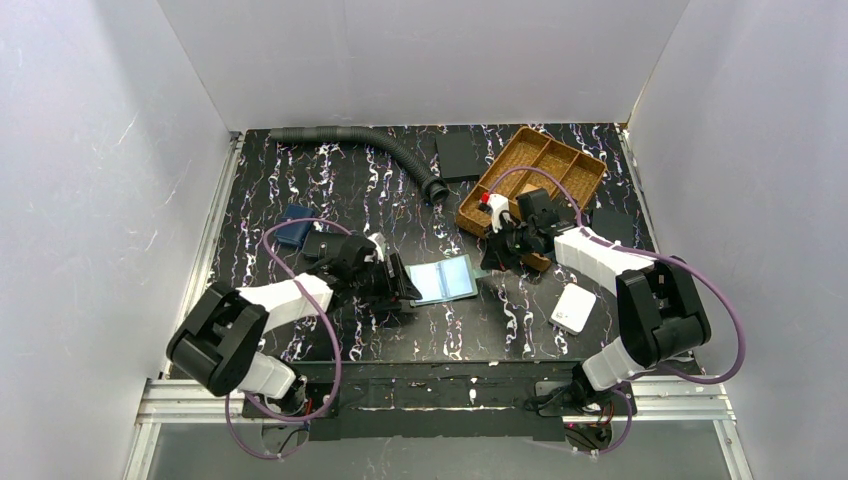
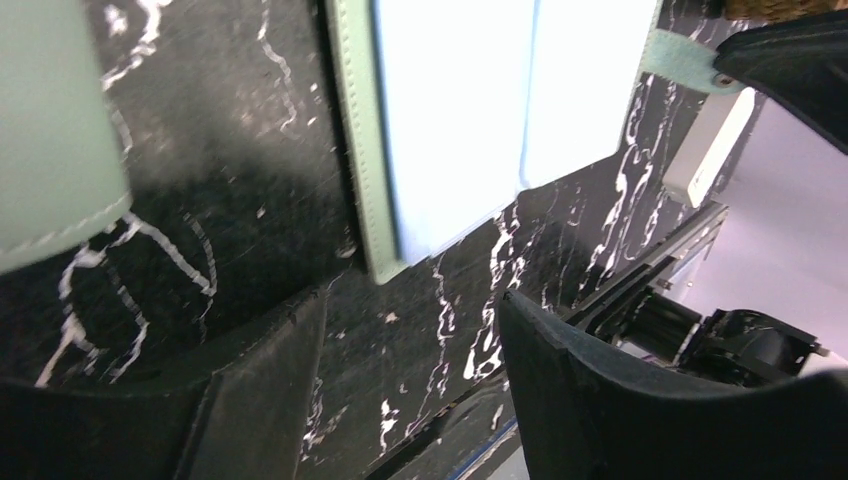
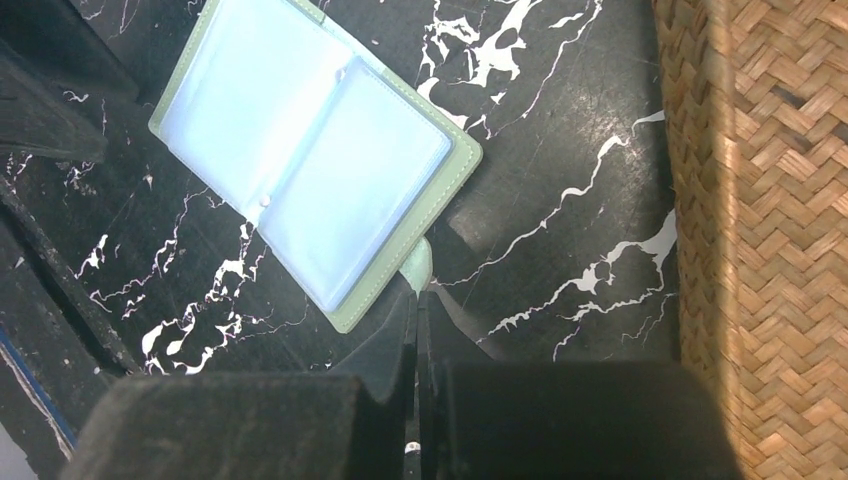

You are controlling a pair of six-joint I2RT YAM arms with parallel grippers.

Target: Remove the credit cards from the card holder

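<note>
The green card holder [image 1: 443, 280] lies opened out on the marble table, its clear bluish sleeves [image 3: 355, 180] facing up. My right gripper is shut on the small green tab at the holder's right edge, also seen in the left wrist view [image 2: 675, 60]. My left gripper stands open just beside the holder's left edge, with nothing between its fingers. Whether cards sit inside the sleeves I cannot tell.
A woven divided tray [image 1: 530, 160] is beside the right gripper. A white box [image 1: 573, 308] lies front right. A blue pouch [image 1: 295, 225], dark cases and a ribbed hose [image 1: 360, 135] are at the back and left. The front middle is clear.
</note>
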